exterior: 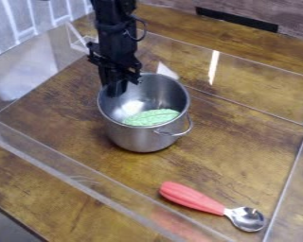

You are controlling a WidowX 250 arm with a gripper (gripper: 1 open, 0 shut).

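Observation:
A steel pot (148, 136) with a wire handle stands left of centre on the wooden table, holding a pale green oblong item (151, 117). My black gripper (113, 80) reaches down to the pot's back-left rim, its tips at or just inside the rim. It looks shut; whether anything thin is between the fingers is too small to tell.
A scoop with a red handle (189, 197) and metal head lies at the front right. Clear plastic walls (294, 170) border the work area. The table's right side between pot and back wall is clear.

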